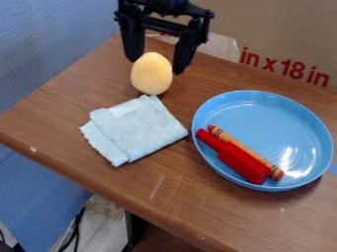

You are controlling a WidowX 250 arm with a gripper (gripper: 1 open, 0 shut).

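My black gripper (pixel 158 51) hangs open at the top of the view, its two fingers apart above a pale yellow egg-shaped object (pixel 152 75) that stands on the wooden table. Just in front of that lies a folded light blue cloth (pixel 132 129). To the right, a blue plate (pixel 281 125) holds a red stick-like object (pixel 227 155) and an orange crayon-like object (pixel 250 148), lying side by side.
The wooden table (pixel 178 207) is bare at the front and at the left. A cardboard box (pixel 290 39) with red lettering stands behind it. A blue padded surface (pixel 39 59) lies beyond the left edge.
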